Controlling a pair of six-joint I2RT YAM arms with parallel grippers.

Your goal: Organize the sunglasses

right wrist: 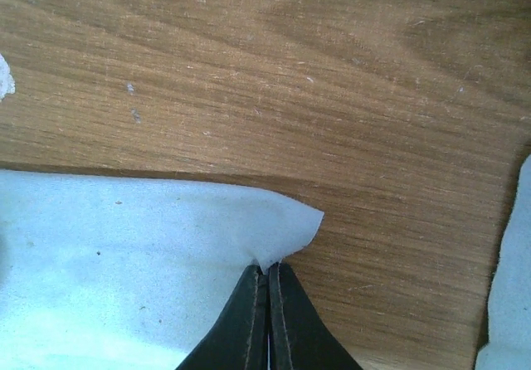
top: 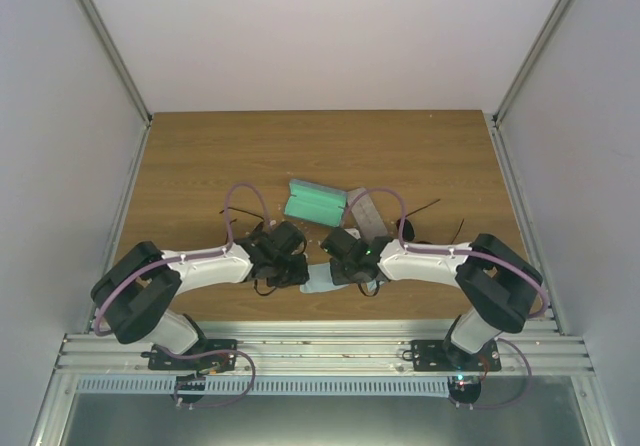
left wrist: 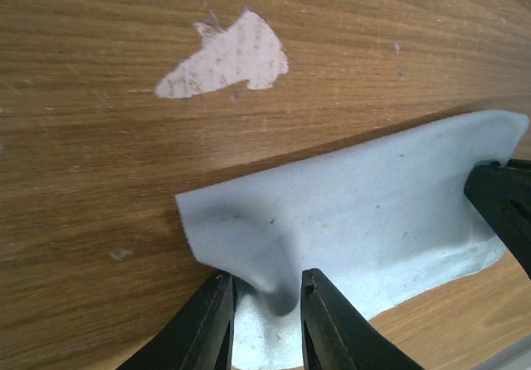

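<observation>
A pale blue cloth (top: 319, 278) lies on the table between my two arms. In the right wrist view, my right gripper is shut on a pinch of this cloth (right wrist: 149, 229) near its corner. The left gripper stands open at the cloth's other end, where a raised fold pokes up between its fingers. Part of the right gripper's dark finger shows at the right edge of the left wrist view. A teal case (top: 316, 204) lies open beyond the arms. Dark sunglasses (top: 405, 230) rest right of it; other thin dark frames (top: 240, 212) lie left, partly hidden.
A grey slab-like case (top: 367, 213) lies beside the teal case. Another light blue cloth (right wrist: 510, 304) is at the right edge of the right wrist view. White patches (left wrist: 232, 55) mark the wood. The far third of the table is clear.
</observation>
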